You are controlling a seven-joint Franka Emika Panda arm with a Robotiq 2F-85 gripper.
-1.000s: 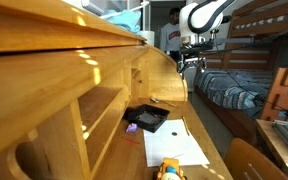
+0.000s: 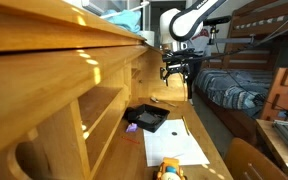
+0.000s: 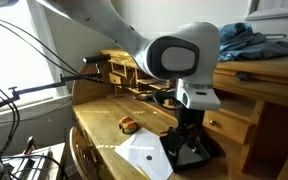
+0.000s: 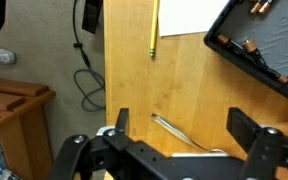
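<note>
My gripper stands open above the desk, its two fingers far apart with nothing held between them. On the wood below, in the wrist view, lies a slim pale tool (image 4: 174, 130), perhaps a pen or brush, in line with the gap between the fingers. Its lower end runs toward the gripper body. A yellow pencil (image 4: 154, 28) rests beside the white paper (image 4: 187, 14). The black tray (image 4: 284, 73) at the upper right holds several copper-and-black items. Exterior view 1 has the gripper (image 2: 178, 76) high over the far end of the desk.
An orange toy (image 2: 170, 169) sits at the near end of the desk, and a small purple thing (image 2: 132, 128) lies by the tray. Wooden shelving (image 2: 104, 98) borders one side. A black cable (image 4: 88, 80) hangs past the desk's edge.
In exterior view 1 my arm has moved left and somewhat lower over the far end of the desk. The tray, paper and toy have stayed put.
</note>
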